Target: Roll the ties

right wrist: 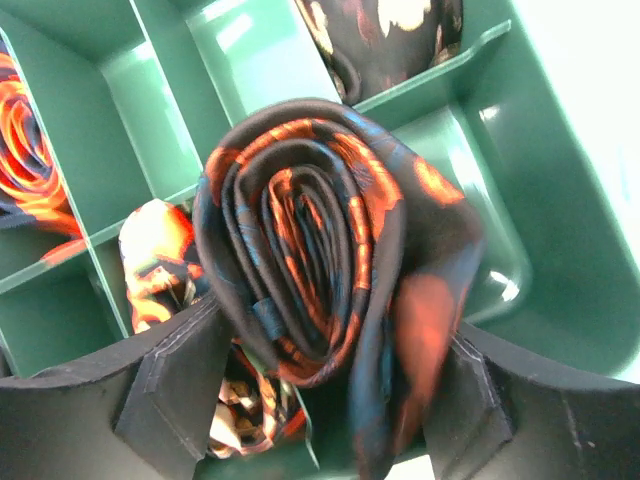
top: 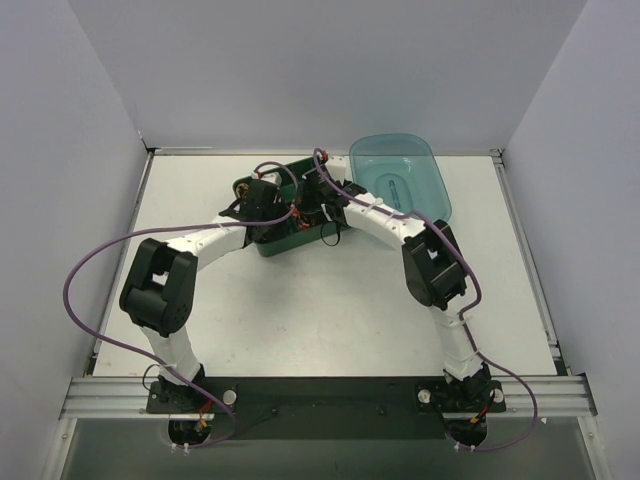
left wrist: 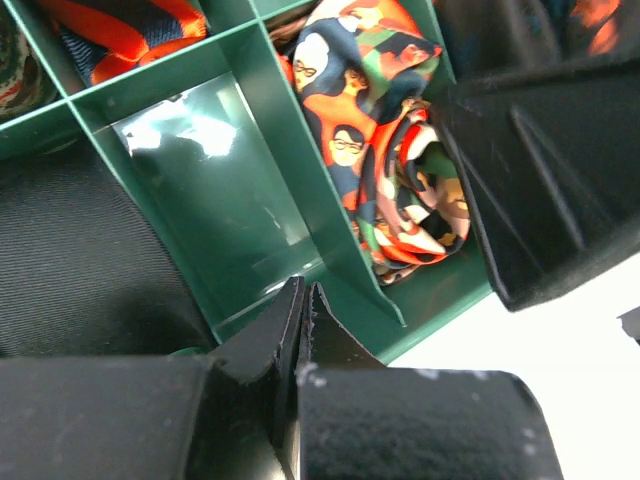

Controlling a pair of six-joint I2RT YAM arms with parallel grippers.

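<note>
A green divided box (top: pixel 290 240) holds ties in its compartments. In the left wrist view my left gripper is over an empty green compartment, its fingertips together; what it holds, if anything, is not visible. A patterned tie (left wrist: pixel 355 120) fills the neighbouring compartment. In the right wrist view my right gripper has a rolled dark orange-and-blue tie (right wrist: pixel 310 240) between its partly parted fingers, above the box; whether it grips the roll is unclear. More ties (right wrist: pixel 30 150) lie in other compartments.
A translucent blue tray (top: pixel 395 155) stands right of the box at the back of the white table. The table's front half (top: pixel 300 320) is clear between the two arms.
</note>
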